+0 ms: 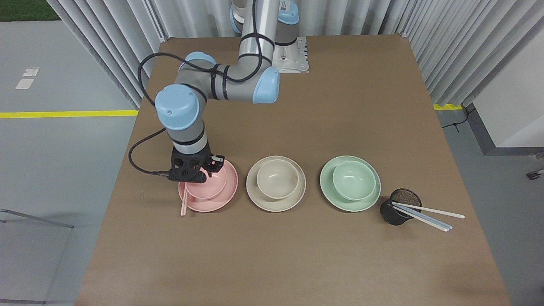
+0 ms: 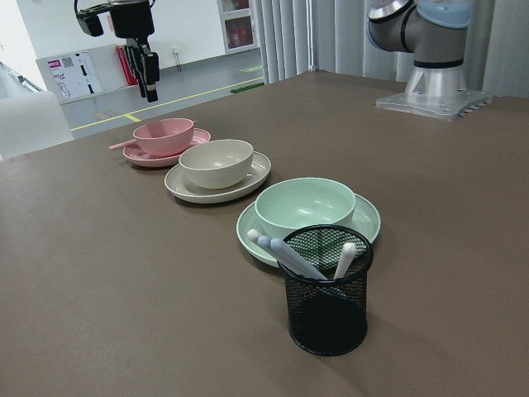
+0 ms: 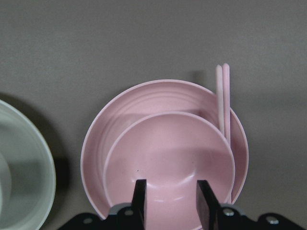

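Note:
In the wrist view, my gripper stands open above the pink bowl, which sits on a pink plate. A pair of pink chopsticks lies on that plate along the bowl's side. In the front view my gripper hides part of this setting. A cream bowl on a cream plate and a mint bowl on a green plate stand to the right. Beside them is a black mesh cup holding several pale chopsticks.
The brown table is bare in front of and behind the row of dishes. The robot's base is fixed at the table's back edge.

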